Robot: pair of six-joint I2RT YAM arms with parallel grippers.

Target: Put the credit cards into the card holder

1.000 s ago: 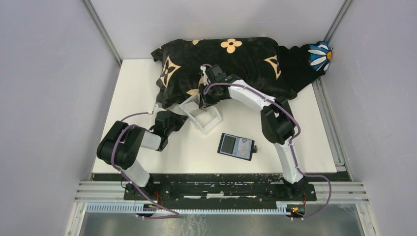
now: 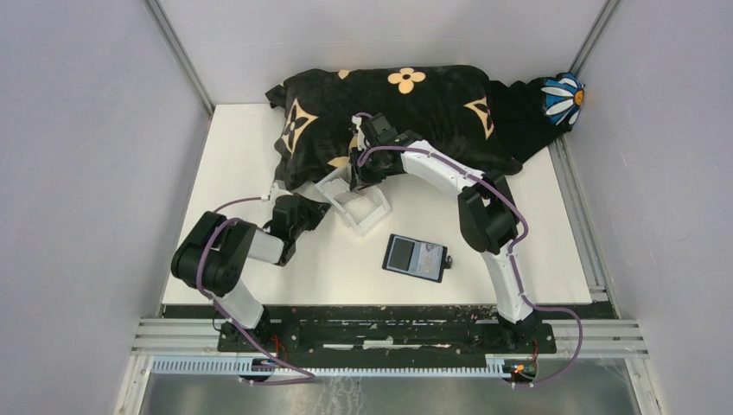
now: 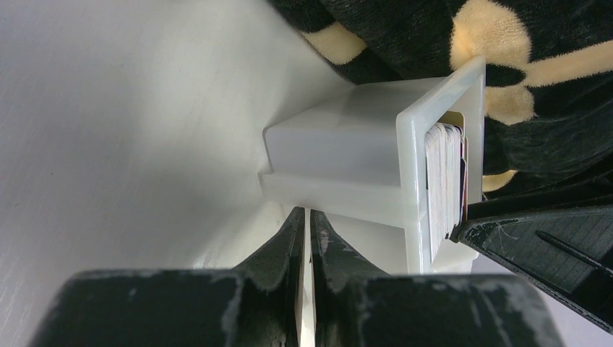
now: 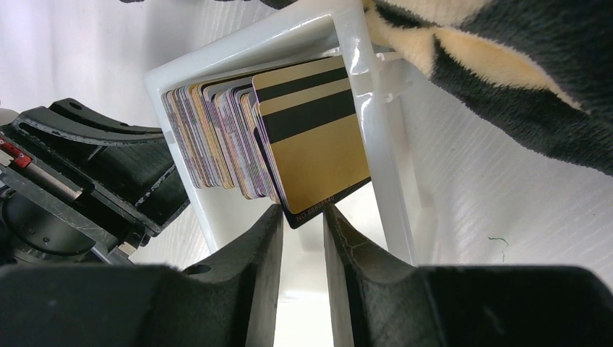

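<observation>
A white box holds a tight row of credit cards. At the row's end leans a gold card with black stripes, and a black card's edge shows beneath it. My right gripper is over the box, fingers parted, the cards' lower corner between its tips; no grip on them shows. At the box's left side, my left gripper is nearly closed, with a thin pale strip between its fingers, seemingly the box's wall. The card holder, black with a clear window, lies flat on the table.
A dark patterned cushion lies along the back, right behind the box. To its right is a black cloth with a blue flower. The white table is clear around the card holder.
Both arms, the box and the card holder keep their places in the top view. Any small motion of the right fingers is too slight to make out there.
</observation>
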